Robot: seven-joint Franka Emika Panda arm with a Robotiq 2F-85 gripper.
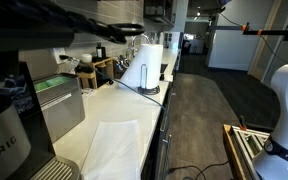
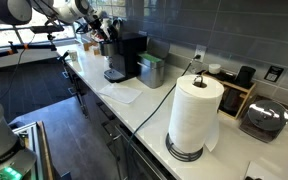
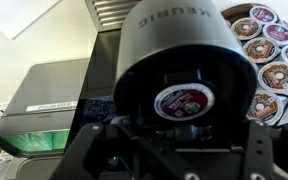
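In the wrist view a silver Keurig coffee machine (image 3: 179, 32) fills the middle. A coffee pod (image 3: 184, 101) with a printed purple-and-red lid sits in the dark opening under its silver head. My gripper is at the near side of that opening, its dark fingers (image 3: 82, 150) apart to the left and right of the pod. No contact with the pod can be made out. In the first exterior view the machine (image 1: 2, 140) is cut off at the left edge. In the second exterior view the arm (image 2: 89, 24) is small at the far end of the counter.
Several coffee pods (image 3: 277, 75) stand at the right in the wrist view. A silver bin with green inside is beside the machine. A white towel (image 1: 115, 147) lies on the counter, and a paper towel roll (image 2: 195, 112) stands farther along. The dark floor is open.
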